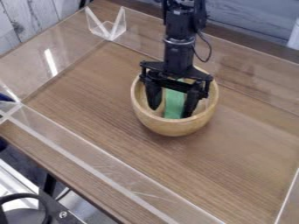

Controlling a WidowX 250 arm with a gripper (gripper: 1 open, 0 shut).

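A wooden bowl (170,124) sits on the wooden table, holding a green object (174,103). My black gripper (172,94) reaches down into the bowl from above, its two fingers on either side of the green object. Whether the fingers touch it I cannot tell.
The table (105,149) is clear to the left and right of the bowl. A clear plastic border runs along its near left part. A clear V-shaped piece (107,28) is at the back left. A dark cable loop lies at the lower left corner.
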